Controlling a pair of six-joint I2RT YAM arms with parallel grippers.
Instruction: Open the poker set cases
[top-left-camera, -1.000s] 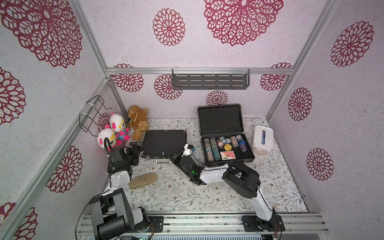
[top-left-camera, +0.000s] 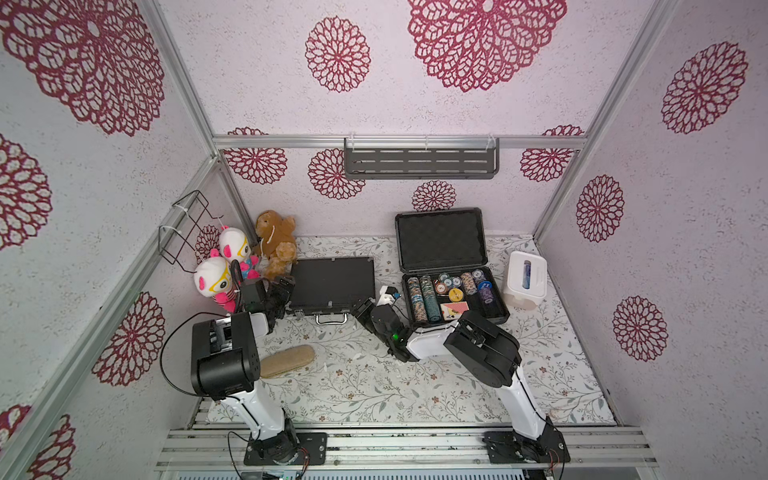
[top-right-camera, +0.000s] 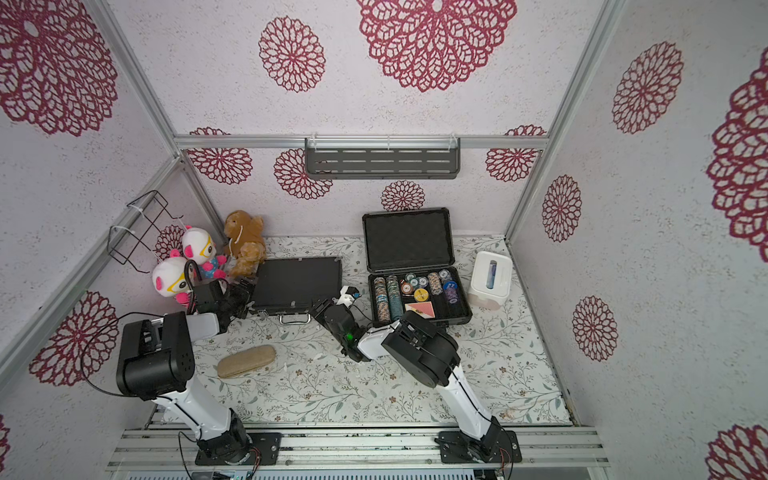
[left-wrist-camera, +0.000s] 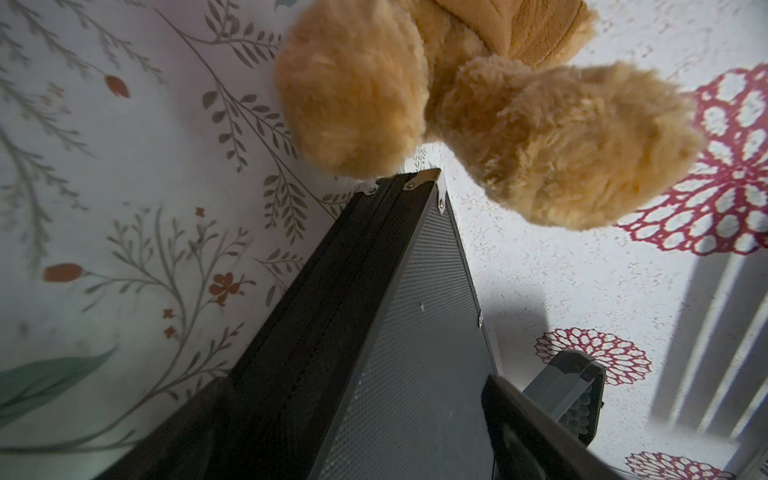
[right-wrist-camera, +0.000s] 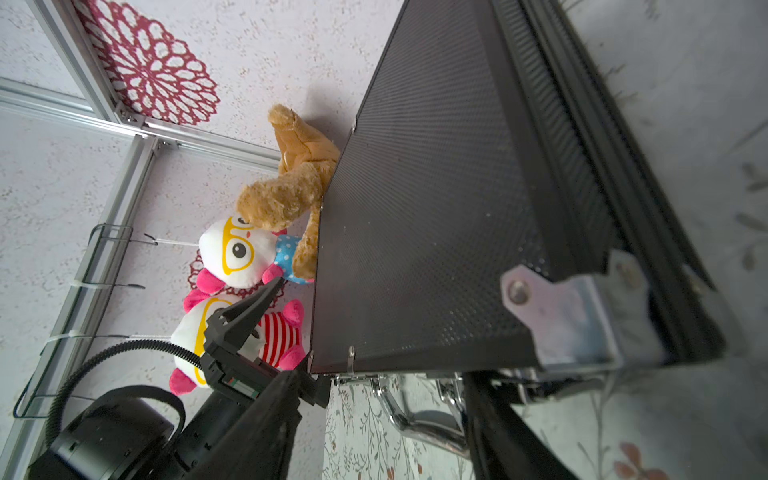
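Observation:
The closed black case (top-left-camera: 333, 284) lies flat on the table, its handle (top-left-camera: 331, 318) facing the front. At its left side stands my left gripper (top-left-camera: 284, 293), open, its blurred fingers (left-wrist-camera: 528, 436) on either side of the case's edge in the left wrist view. My right gripper (top-left-camera: 366, 310) is by the front right corner. Its fingers (right-wrist-camera: 504, 432) are apart, with the handle and metal fittings showing between them in the right wrist view; contact cannot be told. Further right, the other poker case (top-right-camera: 409, 239) stands with its lid up, showing chips and cards.
Plush toys (top-left-camera: 276, 240) crowd the back left, close to my left gripper. A tan oblong pad (top-left-camera: 287, 361) lies in front of the closed case. A white tub (top-left-camera: 537, 272) stands at the far right. The front middle is clear.
My left gripper has moved right and back against the closed case. The case has shifted slightly right and back. The right gripper has moved slightly right and back.

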